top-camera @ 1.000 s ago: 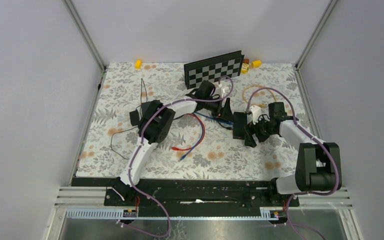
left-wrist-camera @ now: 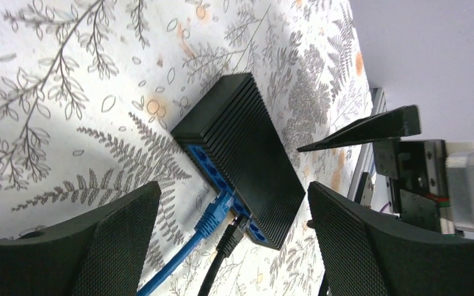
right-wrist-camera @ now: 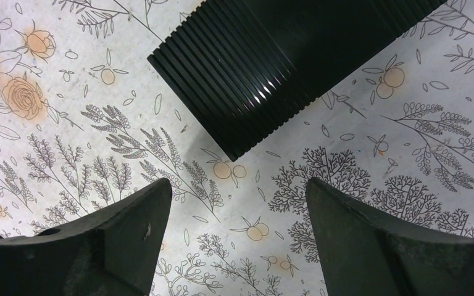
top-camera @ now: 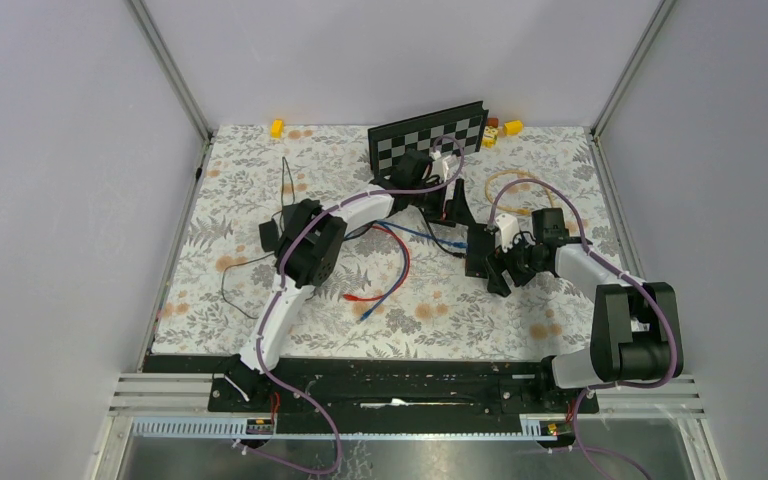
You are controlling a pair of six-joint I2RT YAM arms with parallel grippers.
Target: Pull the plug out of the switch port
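A black ribbed switch (top-camera: pixel 478 250) lies right of centre on the patterned mat. In the left wrist view its port side faces a blue plug (left-wrist-camera: pixel 216 213) and a black plug (left-wrist-camera: pixel 234 229), both at the ports. My left gripper is open above them, nothing between its fingers. My right gripper is beside the switch's ribbed end, fingers apart with bare mat between them.
A checkered board (top-camera: pixel 425 140) stands at the back. Yellow (top-camera: pixel 515 173), red (top-camera: pixel 365 298) and other loose cables lie around. The front middle of the mat is mostly clear.
My left gripper has moved back and up, away from the switch. My right gripper has shifted slightly left.
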